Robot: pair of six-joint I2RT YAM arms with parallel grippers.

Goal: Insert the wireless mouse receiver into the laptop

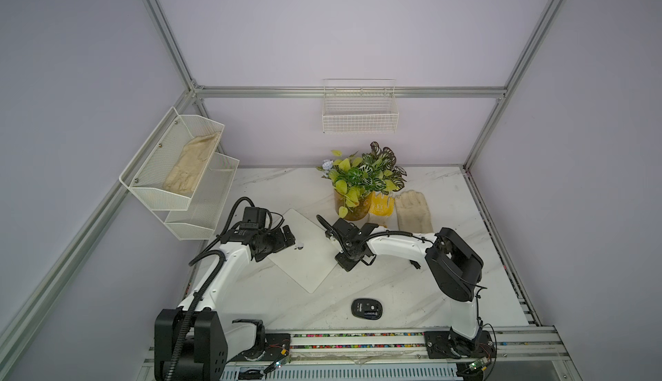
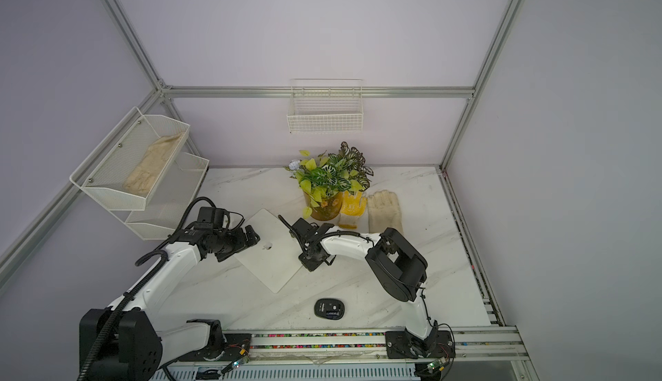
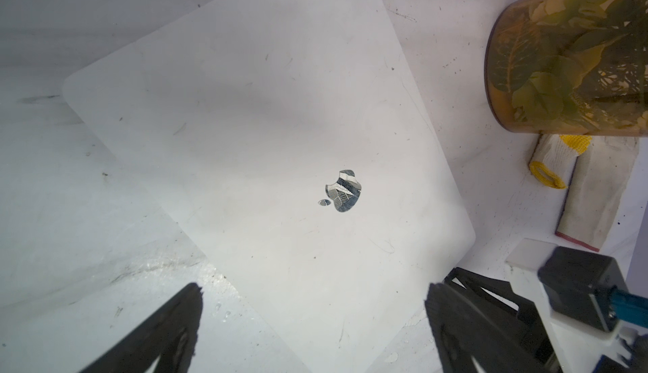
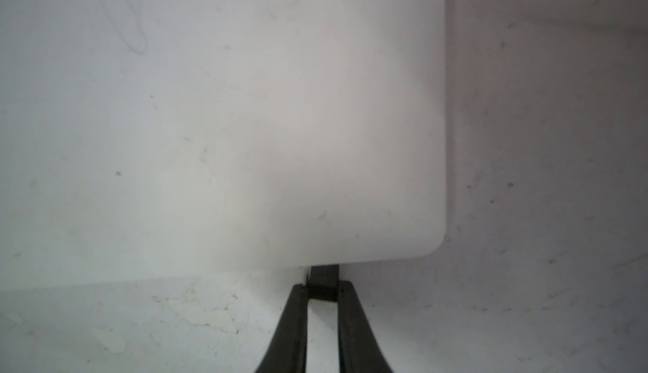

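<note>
A closed white laptop (image 1: 303,257) with an Apple logo (image 3: 343,190) lies diagonally on the marble table. My left gripper (image 1: 284,237) hangs over its left half, fingers (image 3: 172,325) wide open with nothing between. My right gripper is low at the laptop's right-side edge, with a small dark piece (image 4: 324,273) between or just beyond its close-set fingertips; whether that is a wireless mouse receiver or held, I cannot tell. A black mouse (image 1: 367,308) lies near the front edge, with a small item on top that is too small to tell.
A plant in an amber pot (image 1: 351,205) stands behind the laptop, with yellow-white gloves (image 1: 381,206) and a beige glove (image 1: 413,212) beside it. Wall baskets (image 1: 193,181) hang at the left and back. The table's front middle is mostly clear.
</note>
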